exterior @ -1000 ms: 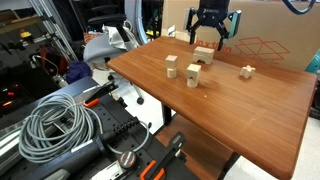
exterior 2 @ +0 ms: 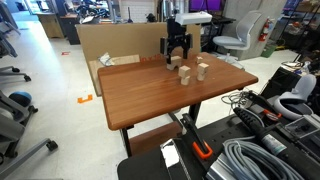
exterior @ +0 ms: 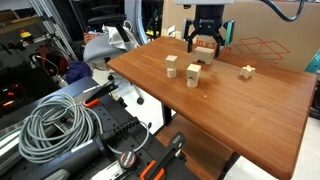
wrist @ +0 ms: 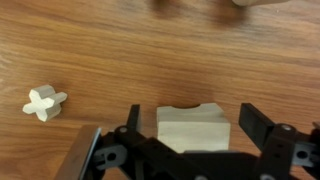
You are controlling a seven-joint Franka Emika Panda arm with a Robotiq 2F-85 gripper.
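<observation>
Low over the back of the wooden table, my gripper (exterior: 207, 47) stands open, its two fingers apart. In the wrist view a pale block (wrist: 193, 128) lies between and just ahead of the black fingertips (wrist: 254, 121). In exterior view 1 that block (exterior: 205, 50) is partly covered by the gripper. Nearer the front stand two pale objects, a taller one (exterior: 193, 76) and a smaller one (exterior: 171, 66). A small cross-shaped pale piece (exterior: 247, 71) lies alone to the right.
The table's (exterior: 258, 110) right and front parts are otherwise bare. A tall cardboard sheet (exterior: 270, 45) runs along its back edge. A coil of grey cable (exterior: 55, 130) and black rails lie off the table's left side.
The gripper has come down toward the pale block at the back and now covers more of it. The objects on the table have stayed put.
</observation>
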